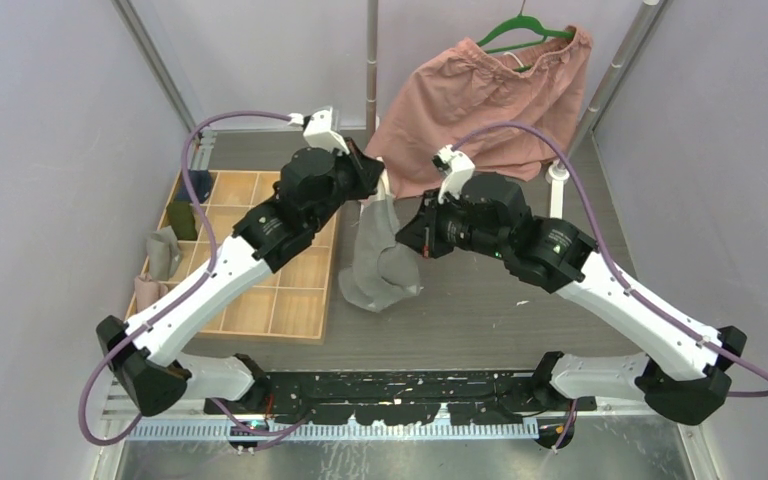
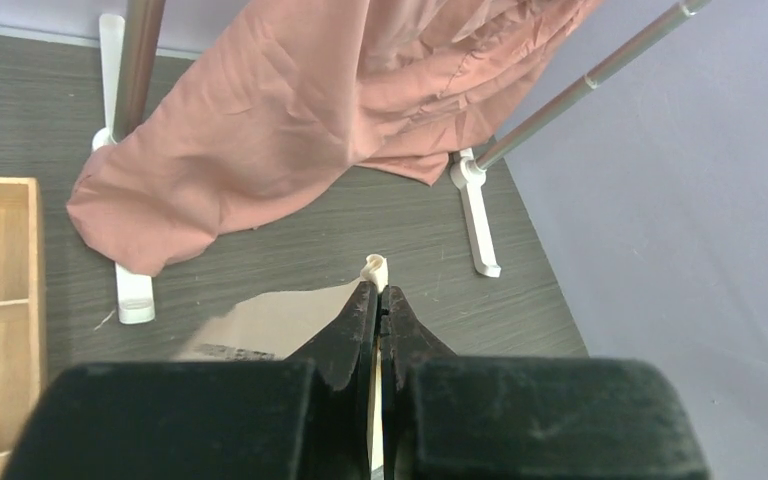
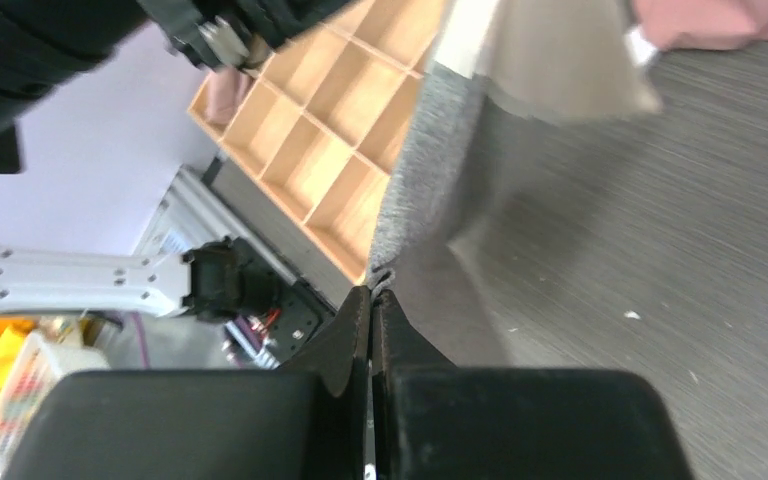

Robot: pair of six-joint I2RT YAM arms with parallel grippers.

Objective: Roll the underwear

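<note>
A pair of grey underwear [image 1: 380, 262] hangs lifted off the table in the top view, between my two arms. Its cream waistband [image 2: 295, 315] runs into my left gripper, and a small tuft sticks out past the shut fingertips. Lower on the garment, my right gripper is shut on its grey edge [image 3: 385, 270]. Most of the cloth droops in loose folds; in the right wrist view its upper part is blurred.
A wooden divided box [image 1: 300, 312] stands at the left, with several rolled cloths, such as a grey roll [image 1: 163, 254]. Pink shorts [image 1: 480, 110] hang from a green hanger [image 1: 525, 28] at the back. The grey table [image 1: 500, 320] is clear at front right.
</note>
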